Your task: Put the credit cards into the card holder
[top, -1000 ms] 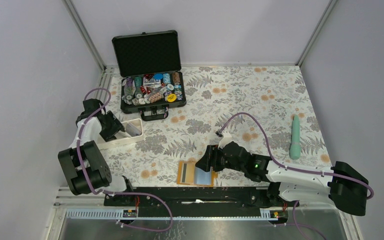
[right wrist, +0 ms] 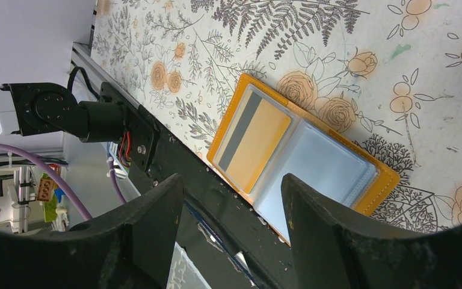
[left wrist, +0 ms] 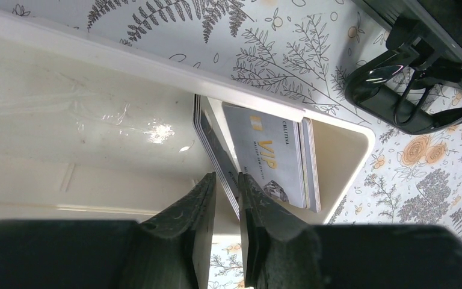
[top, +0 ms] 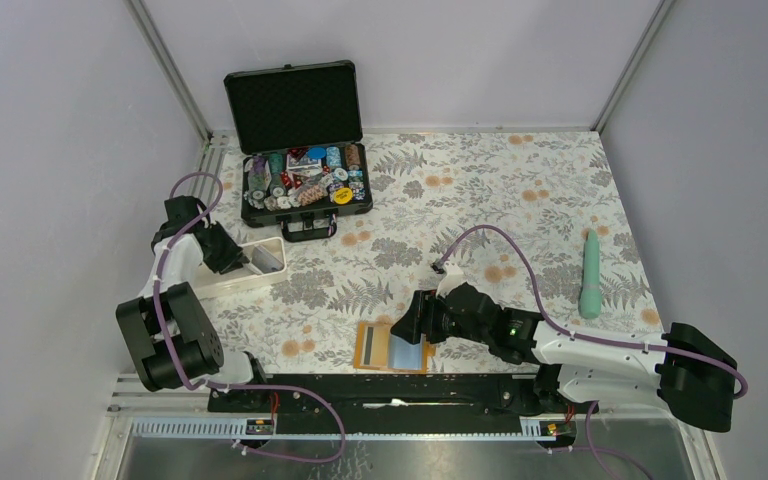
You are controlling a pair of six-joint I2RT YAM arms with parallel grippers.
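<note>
My left gripper is partly open inside the white tray (left wrist: 42, 33), its fingertips narrowly apart. A few leaning cards (left wrist: 212, 146) stand on edge there, their near end between the fingertips; whether both fingers touch them cannot be made out. Beside these, a grey VIP card (left wrist: 264, 153) leans with other cards toward the tray's right end. The open orange card holder (right wrist: 361, 208) lies by the table's front edge. Its left pocket shows a tan card with a dark stripe (right wrist: 254, 139); a pale blue surface fills the right side. Over the holder, my right gripper stands open and empty.
An open black case (top: 305, 185) of poker chips stands behind the tray, its handle (left wrist: 391, 90) close to the tray's corner. A green bottle-shaped object (top: 590, 275) lies at the far right. The table's middle and back right are clear.
My left gripper has shifted slightly within the tray, and its fingers have drawn closer together. The right arm and the card holder look unmoved.
</note>
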